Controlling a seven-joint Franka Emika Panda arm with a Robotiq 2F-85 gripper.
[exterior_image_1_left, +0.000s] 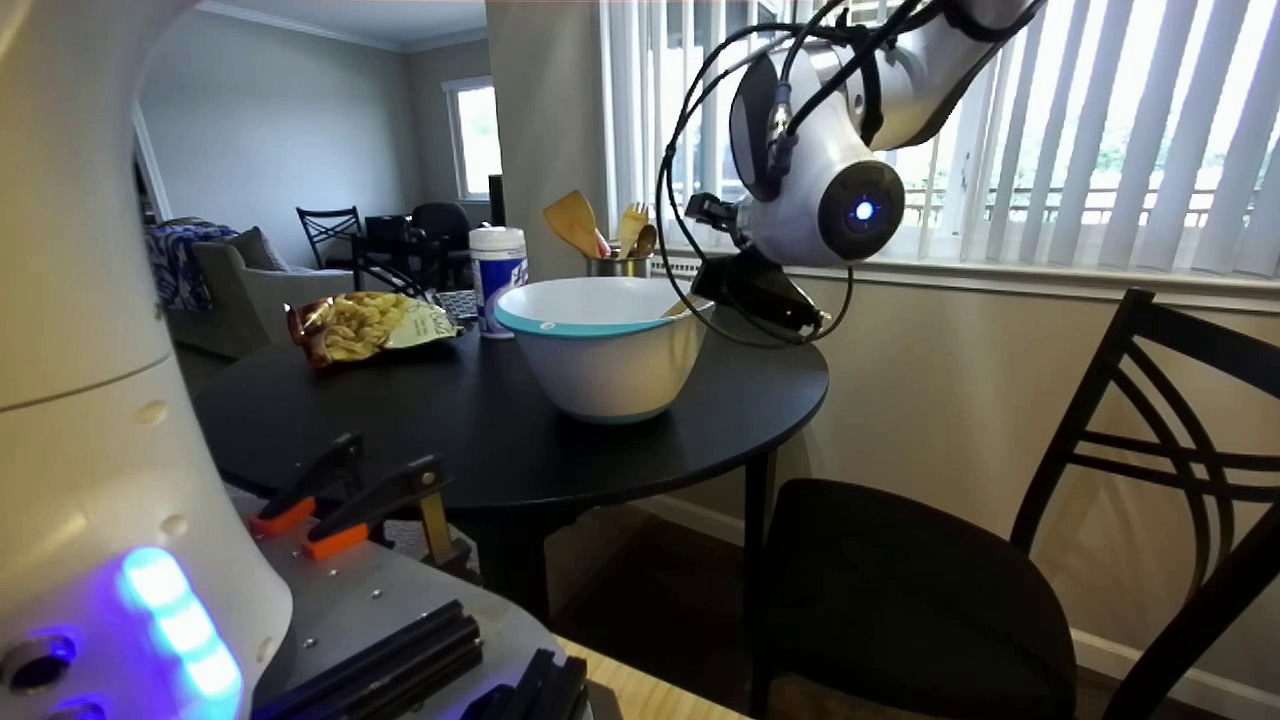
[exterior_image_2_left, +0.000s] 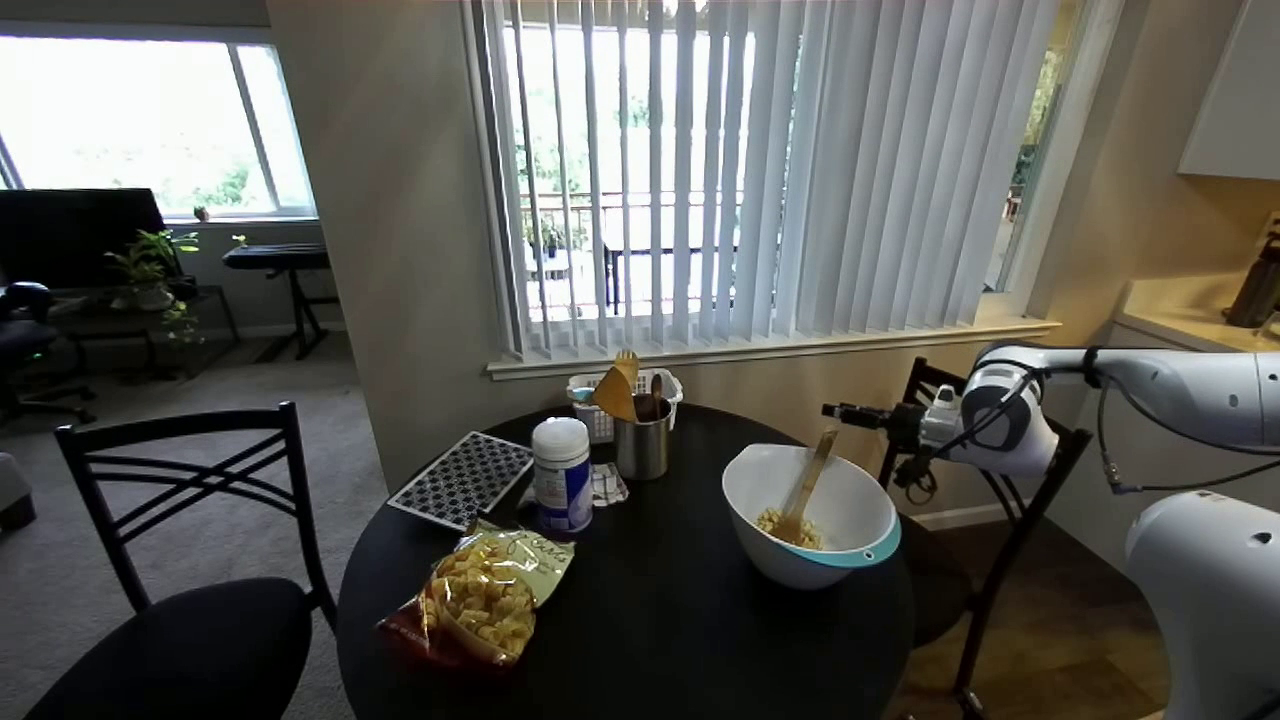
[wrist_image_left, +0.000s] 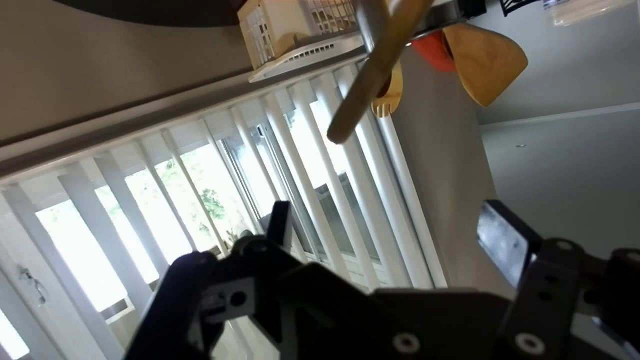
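On the dark round table stands a white bowl with a teal rim. A wooden spoon leans in it, its lower end in pale, lumpy food and its handle rising above the rim. My gripper is open, and nothing is between its fingers. The spoon's handle crosses the top of the wrist view, apart from the fingers. From the second exterior view, the gripper appears close to the handle's upper end; how far apart in depth is hard to judge.
An open snack bag, a white-lidded canister and a metal utensil holder with wooden tools share the table. A white basket sits behind the holder. Black chairs flank the table. Bare tabletop lies between bag and bowl.
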